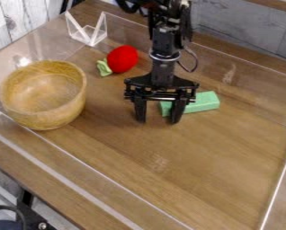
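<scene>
The black robot gripper [160,103] is low over the middle of the wooden table, just left of a green block [199,102] that lies on its side there. The gripper's body partly covers the block's left end. Its fingers are open and hold nothing.
A wooden bowl [40,93] stands at the left. Behind it are a red round object [122,58] with a small green piece at its lower left and a white wire stand [88,29]. The front and right of the table [170,180] are bare.
</scene>
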